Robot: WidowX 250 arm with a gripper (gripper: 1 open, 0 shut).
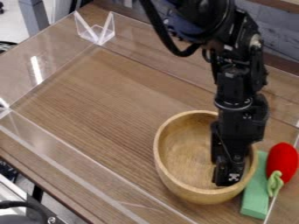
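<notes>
My black gripper (229, 163) reaches down from the top of the view into the right half of a tan wooden bowl (179, 168), its tip low inside the bowl near the right wall. The dark fingers overlap each other, and what lies between them is hidden. A red object (281, 163) with a green top lies just right of the bowl, beside a light green block (257, 199) partly behind the bowl's lower right.
A clear plastic holder (96, 26) stands at the back left. The table (82, 96) is bare across the middle and left. A dark cable runs at the lower left edge.
</notes>
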